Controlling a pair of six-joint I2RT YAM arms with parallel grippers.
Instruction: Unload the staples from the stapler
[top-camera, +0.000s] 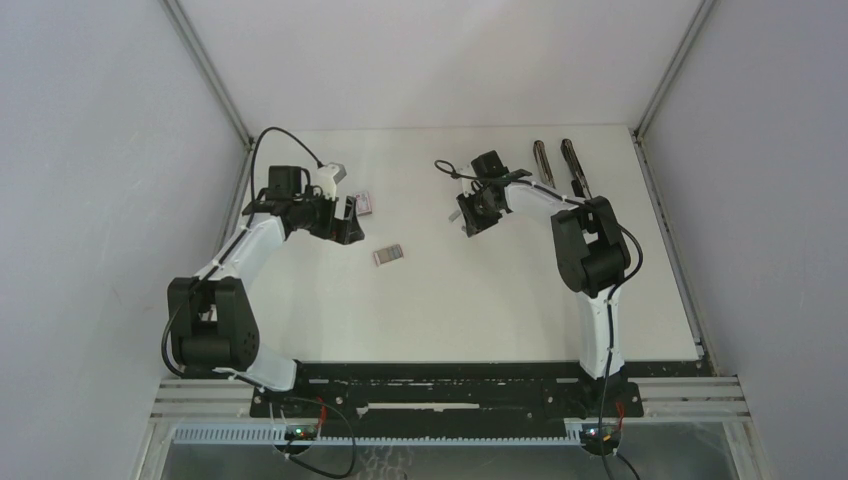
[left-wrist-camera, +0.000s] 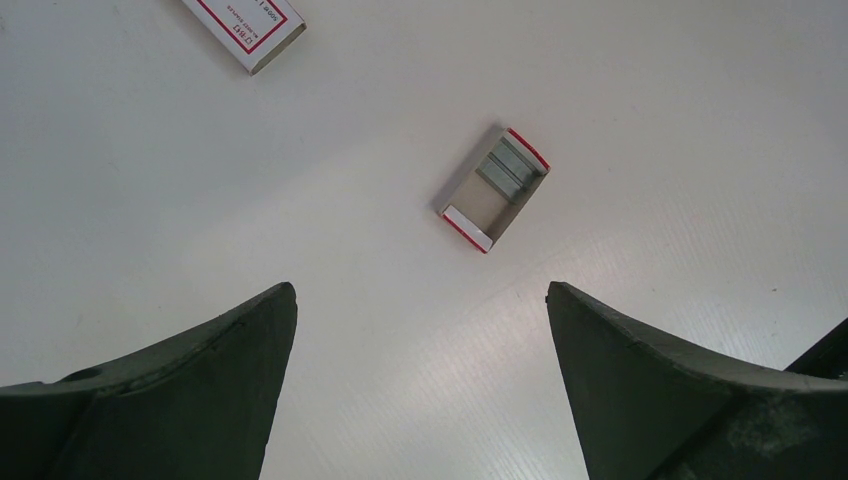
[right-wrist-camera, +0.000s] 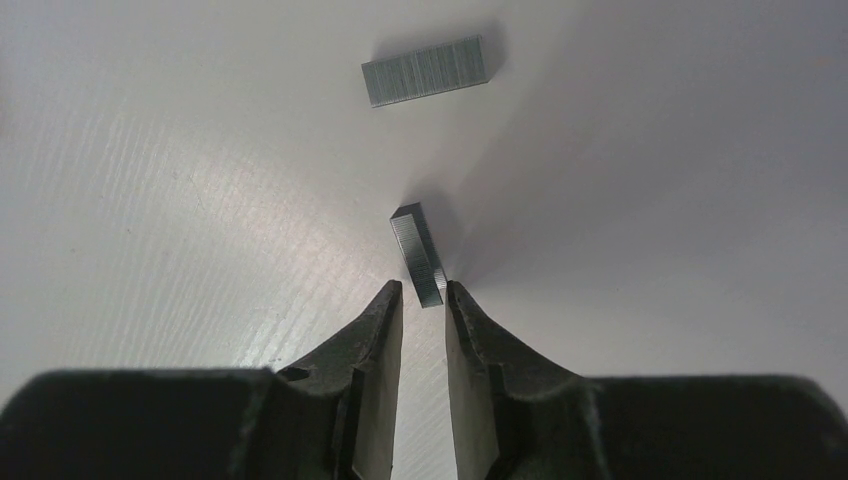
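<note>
In the right wrist view a short grey staple strip (right-wrist-camera: 416, 245) has its near end between the fingertips of my right gripper, which is shut on it. Another staple strip (right-wrist-camera: 425, 72) lies loose on the table just beyond. In the top view my right gripper (top-camera: 468, 230) is low over the table, right of centre. My left gripper stands open and empty on the left side. Ahead of it a small open box tray (left-wrist-camera: 472, 196) holds staple strips at one end. Two dark long-bodied staplers (top-camera: 542, 160) lie at the back right.
A white and red staple box sleeve (left-wrist-camera: 245, 22) lies beyond the tray, partly outside the left wrist view. The front middle of the white table (top-camera: 470, 310) is clear, but the space between the arms is not.
</note>
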